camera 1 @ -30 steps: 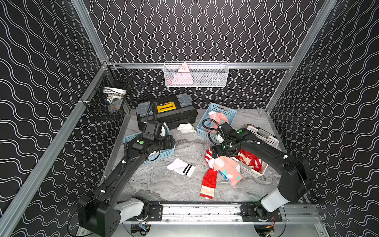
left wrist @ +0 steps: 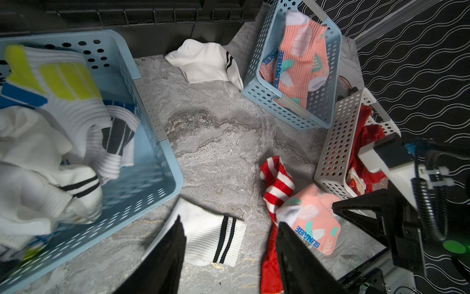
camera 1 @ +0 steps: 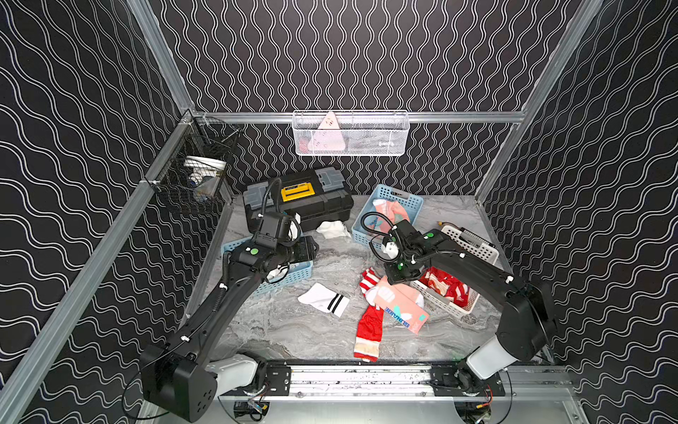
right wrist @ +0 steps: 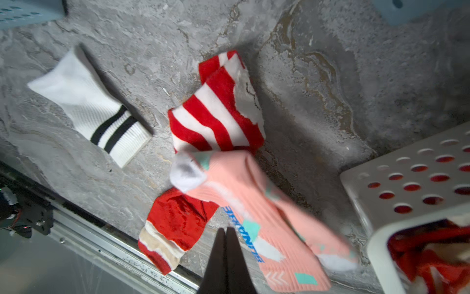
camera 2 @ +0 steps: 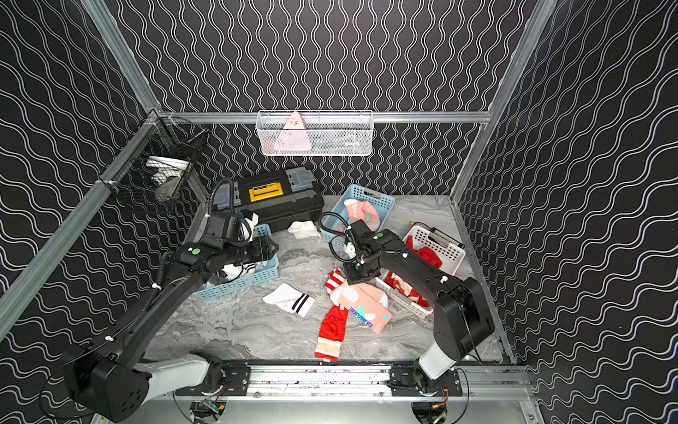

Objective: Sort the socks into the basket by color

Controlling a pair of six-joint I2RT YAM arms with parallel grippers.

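Observation:
My left gripper, open and empty, hangs by the left blue basket (left wrist: 164, 171) of white socks. My right gripper is shut, nothing between its fingers, above a pink sock (right wrist: 269, 240) lying on a red striped sock (right wrist: 215, 117) beside the white basket (right wrist: 401, 181) of red socks. A white striped sock (left wrist: 205, 235) lies mid-front; another white sock (left wrist: 200, 63) lies at the back. The back blue basket (left wrist: 293, 112) holds pink socks.
A black toolbox (camera 1: 310, 205) stands at the back left. A wire basket (camera 1: 350, 134) hangs on the rear wall. The table's middle has some bare marble.
My right gripper has just snapped shut on the pink sock without catching any of it. The red sock under the pink one has shifted slightly toward the front left. Both arms have moved slightly.

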